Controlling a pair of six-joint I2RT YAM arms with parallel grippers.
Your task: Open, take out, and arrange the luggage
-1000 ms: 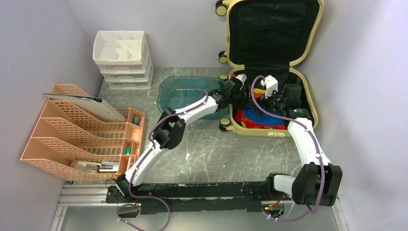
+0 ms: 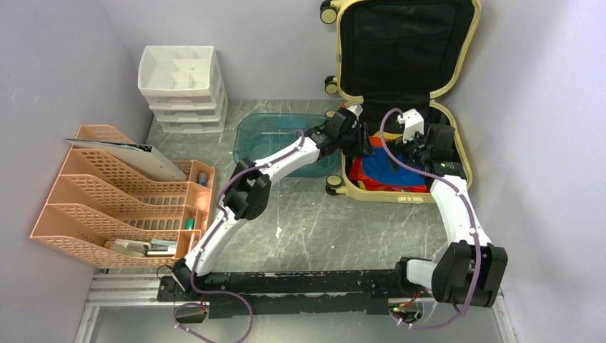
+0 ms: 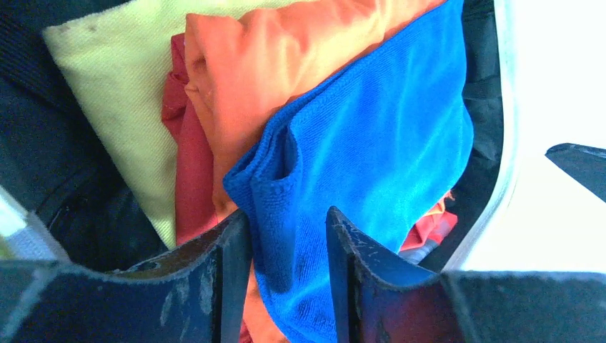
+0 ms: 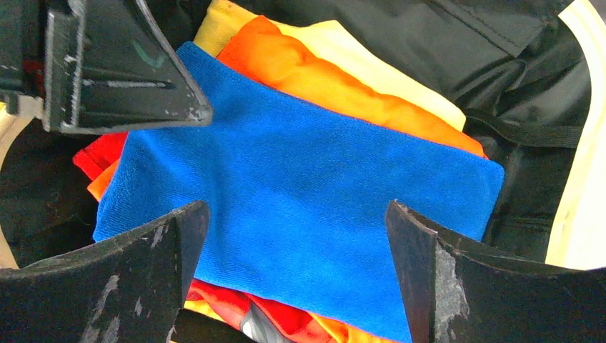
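Observation:
The yellow suitcase (image 2: 421, 196) lies open at the right with folded clothes inside. A blue cloth (image 4: 307, 186) is uppermost, over orange cloth (image 4: 357, 96) and red cloth (image 4: 221, 300). At the cloth's left end is my left gripper. Its fingers stand part apart, and a raised blue fold lies against the left finger with a gap to the other. My right gripper is wide open above the blue cloth, nothing gripped. A finger of the left gripper also shows at the upper left of the right wrist view.
A teal translucent bin (image 2: 246, 153) stands left of the suitcase, partly under my left arm. An orange organizer (image 2: 114, 193) and a white drawer unit (image 2: 186, 107) are farther left. Bare floor (image 2: 336, 236) lies in front. The raised lid (image 2: 400, 43) stands behind.
The right gripper has shifted slightly to the right over the clothes.

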